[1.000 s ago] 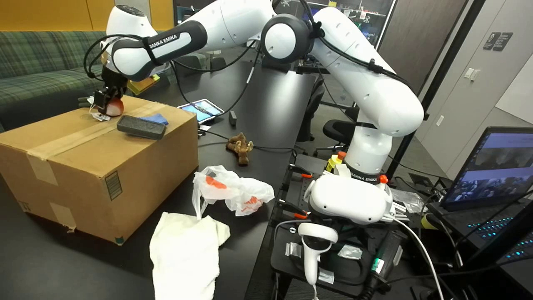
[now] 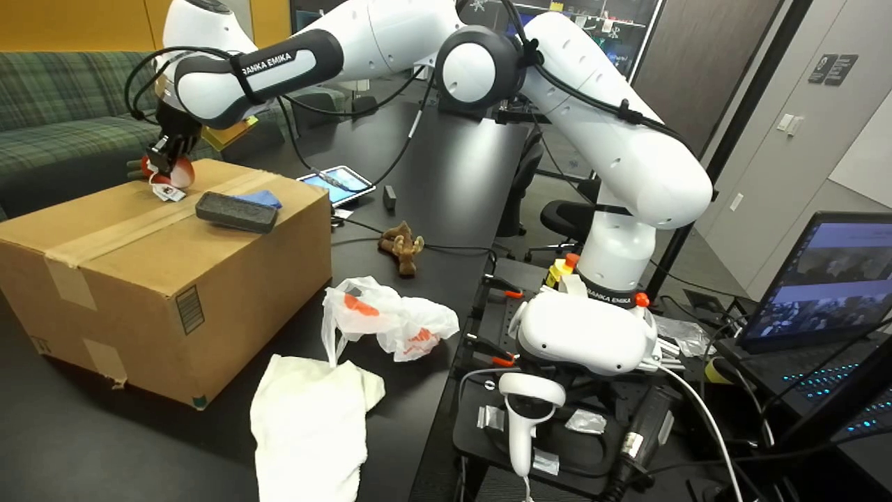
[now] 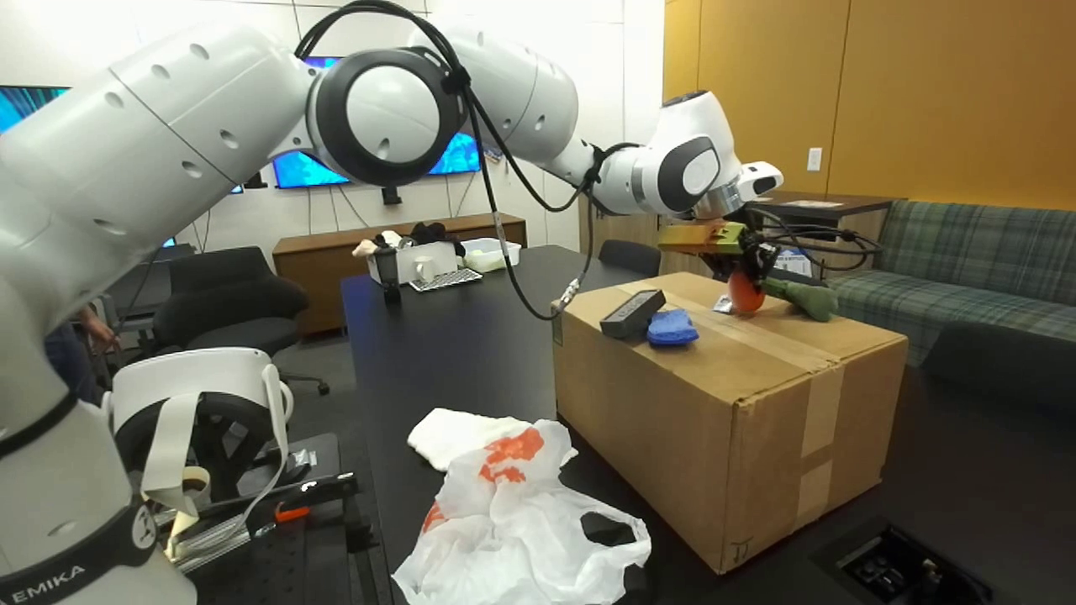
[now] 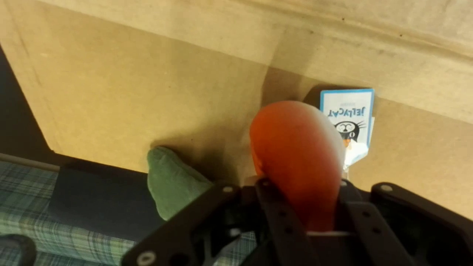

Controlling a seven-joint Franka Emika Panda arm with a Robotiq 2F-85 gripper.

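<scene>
A plush toy with a rounded red-orange body paling to white is pinched between the black fingers of my gripper in the wrist view. Its paper tag hangs beside it, over the top of the cardboard box. A green soft piece sticks out at the left; where it joins the body is hidden by the gripper. From the second exterior view, the red body is just at the box top; whether it touches is hard to tell.
On the box top lie a dark grey eraser and a blue cloth. Down on the table are a white plastic bag, a white towel, a brown plush and a tablet.
In the first exterior view my gripper has shifted left and slightly up, away from the grey eraser, and the red plush has gone with it. The things on the table have not moved.
</scene>
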